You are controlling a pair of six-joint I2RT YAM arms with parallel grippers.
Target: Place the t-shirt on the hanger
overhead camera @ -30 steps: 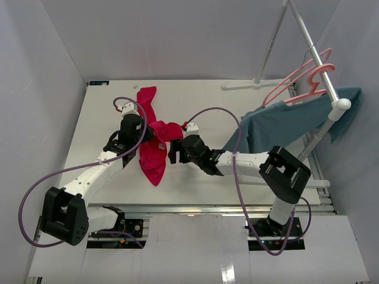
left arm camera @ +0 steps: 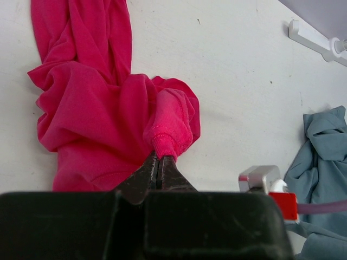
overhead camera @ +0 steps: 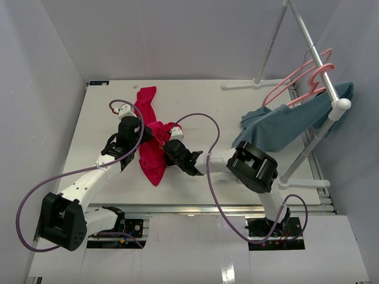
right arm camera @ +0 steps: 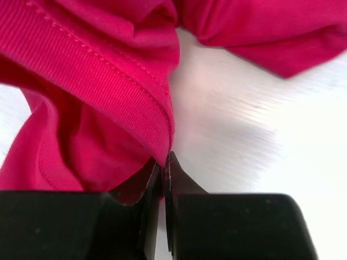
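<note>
The red t-shirt point(overhead camera: 153, 165) lies bunched on the white table, left of centre. My left gripper is shut on a raised fold of it, seen in the left wrist view. My right gripper is shut on another folded edge with a stitched hem, seen in the right wrist view. Pink hangers point(overhead camera: 320, 74) hang from the white rail at the right.
A teal cloth point(overhead camera: 272, 124) drapes from the rack down to the table's right side. The rack's feet point(overhead camera: 240, 86) stand on the table. Bare table point(overhead camera: 207, 100) lies at the back middle and far left.
My right arm has moved left onto the red t-shirt, and its gripper has gone from open to shut on it. The left arm shifted slightly.
</note>
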